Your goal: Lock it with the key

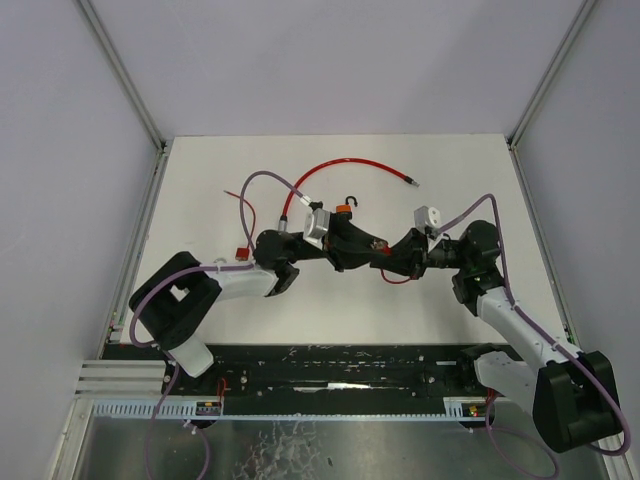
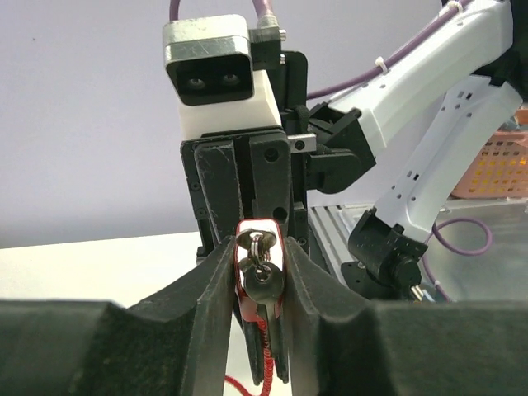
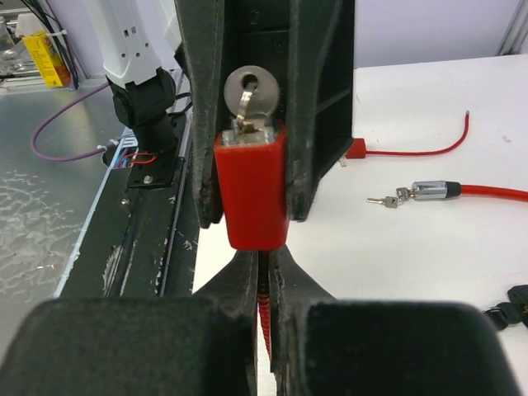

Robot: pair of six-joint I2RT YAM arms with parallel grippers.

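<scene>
The red padlock (image 3: 252,194), with a metal key (image 3: 247,92) in its top, is held between my two grippers at the centre of the top view. My left gripper (image 1: 372,250) has its fingers around the lock; in the left wrist view they flank the lock and key (image 2: 264,285). My right gripper (image 1: 388,262) comes from the right, its fingers shut below the lock, with a red cord between them hanging down.
On the white table (image 1: 210,170) lie a long red cable lock (image 1: 340,160), a smaller red lock with cord (image 1: 242,254) at left, and a black-and-orange item (image 1: 344,209). Table space at the front is clear.
</scene>
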